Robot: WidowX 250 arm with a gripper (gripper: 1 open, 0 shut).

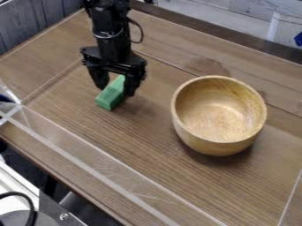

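The black gripper [113,67] hangs at the upper centre-left of the camera view, open, its fingers spread over a green block [112,95]. The green block lies on the wooden table, slanted, its upper end partly hidden by the gripper. Whether the fingers touch it is hard to tell.
A large round wooden bowl [220,132] stands to the right, apart from the block. The table [141,185] is bare in front and at the back right. Cables and light edges show at the left and lower-left.
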